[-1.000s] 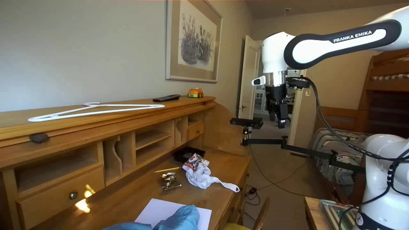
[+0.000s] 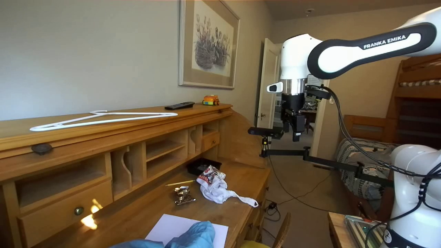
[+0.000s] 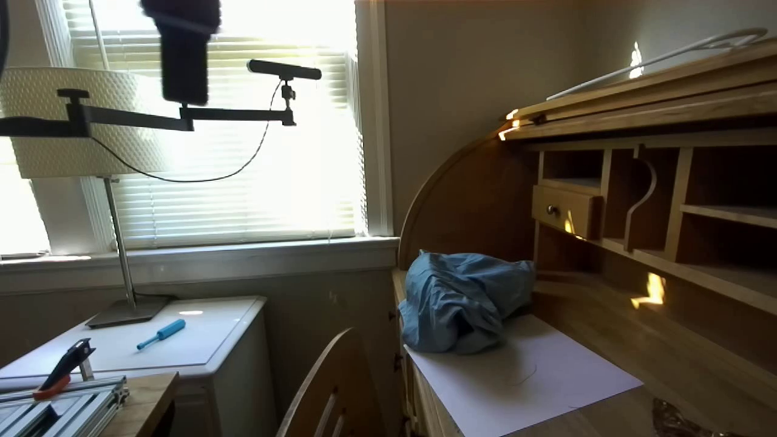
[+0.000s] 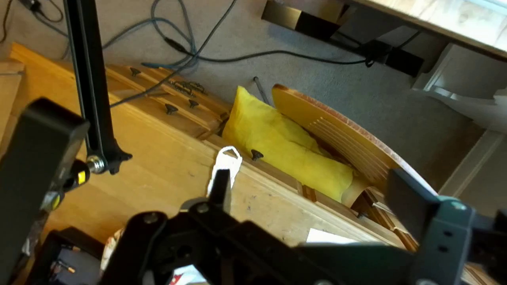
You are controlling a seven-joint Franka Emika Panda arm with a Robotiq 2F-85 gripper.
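My gripper (image 2: 291, 131) hangs high, right of the desk in exterior view 1. Its fingers stand wide apart in the wrist view, with nothing held between them. On the desk lies a crumpled white cloth (image 2: 215, 192) with a printed pattern on part of it. Shiny crumpled wrappers (image 2: 183, 195), a yellow pencil (image 2: 180, 183) and a black tray (image 2: 198, 166) are close by. A bunched blue cloth (image 3: 466, 298) partly covers a white sheet of paper (image 3: 539, 379). From the wrist, only a strip of the white cloth (image 4: 225, 164) shows; the gripper hides much below.
A camera bar (image 2: 264, 132) on a black jointed arm (image 2: 335, 162) stands close to my gripper. On the desk's top shelf are a white hanger (image 2: 103, 120), a remote (image 2: 180, 105) and an orange toy truck (image 2: 211, 100). A chair (image 4: 342, 137) stands against the desk front.
In exterior view 1 my gripper has shifted slightly left and a little lower, towards the camera bar. The desk objects have stayed in place.
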